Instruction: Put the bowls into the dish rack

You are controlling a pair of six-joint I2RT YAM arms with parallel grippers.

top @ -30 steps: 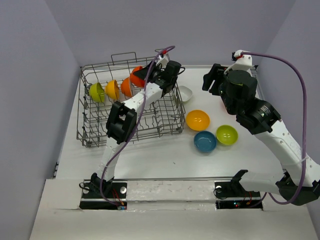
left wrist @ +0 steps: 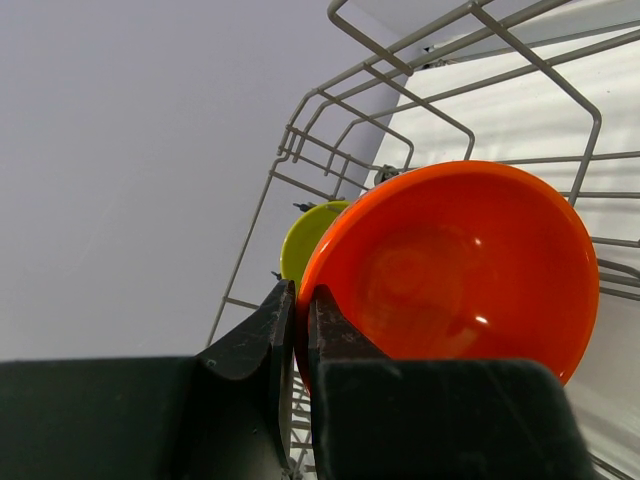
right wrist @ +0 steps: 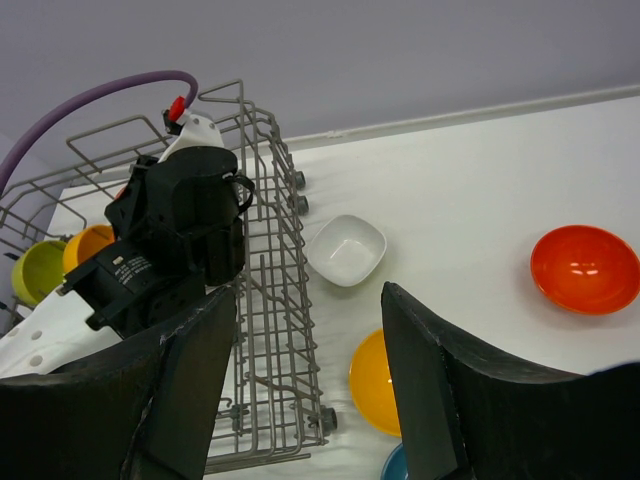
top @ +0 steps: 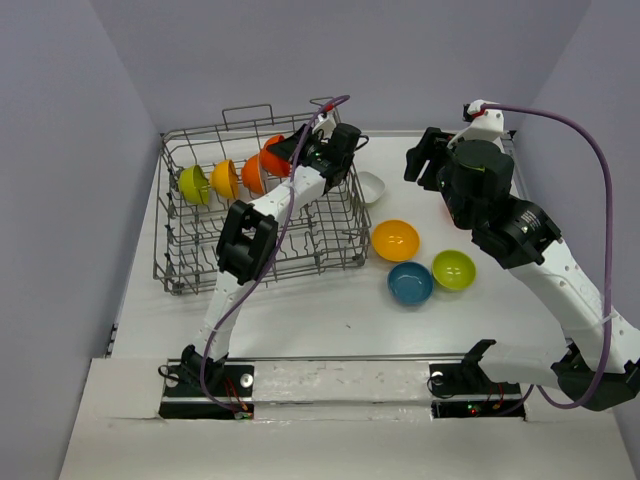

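Note:
The wire dish rack (top: 175,255) holds a green bowl (top: 192,185), an orange-yellow bowl (top: 224,178) and a red-orange bowl (top: 252,176) standing on edge. At the right end of this row, my left gripper is shut on the rim of an orange bowl (left wrist: 450,260) inside the rack. My right gripper stands open above the table, right of the rack, with nothing between its fingers.
Right of the rack lie a white bowl (right wrist: 347,245), a yellow bowl (top: 396,240), a blue bowl (top: 410,284), a green bowl (top: 454,269) and a red bowl (right wrist: 585,268). The table's front strip is clear.
My left arm has shifted very slightly right with the orange bowl over the last second. The right arm has not moved.

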